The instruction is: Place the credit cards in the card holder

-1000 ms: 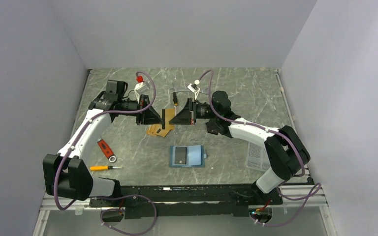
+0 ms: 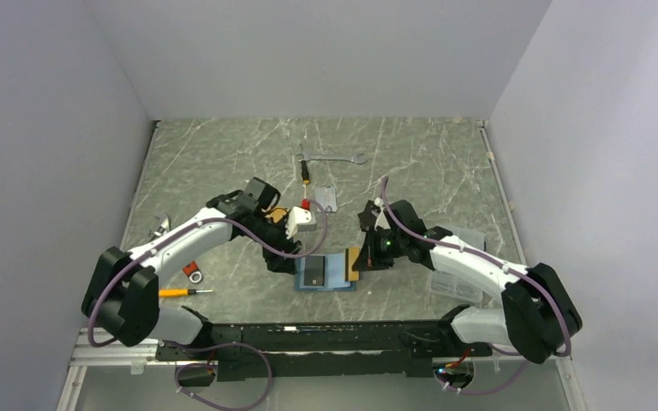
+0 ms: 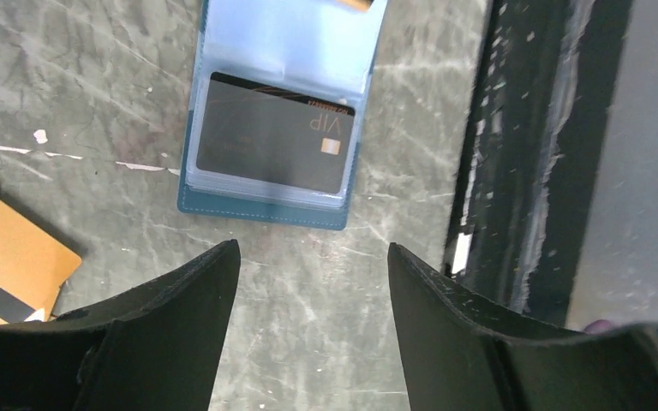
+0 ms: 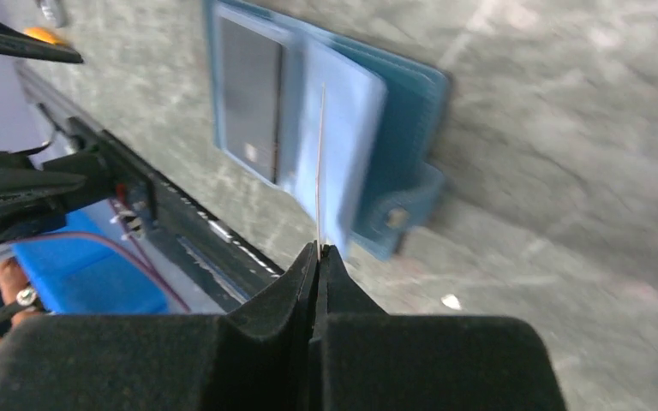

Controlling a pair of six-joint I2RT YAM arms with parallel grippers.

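Observation:
The blue card holder [image 2: 336,288] lies spread flat near the table's front, with a black VIP card [image 3: 278,141] in its one side. Over the holder's other half, my right gripper is shut on a gold card [image 2: 352,263], seen edge-on as a thin line in the right wrist view. Whether that card touches the holder I cannot tell. My left gripper stands open and empty, just off the holder's black-card end. Other gold cards [image 3: 13,257] lie on the table beside it, mostly behind the left arm in the top view.
A silver card [image 2: 326,199] and black cards [image 2: 367,216] lie behind the holder. A wrench [image 2: 334,158] and a screwdriver [image 2: 305,171] are farther back. An orange screwdriver [image 2: 177,293] is front left, a clear box [image 2: 456,285] right.
The left gripper has opened off the gold card, which remains in the right gripper. Both arms have moved toward the front, the right one carrying the card over the holder.

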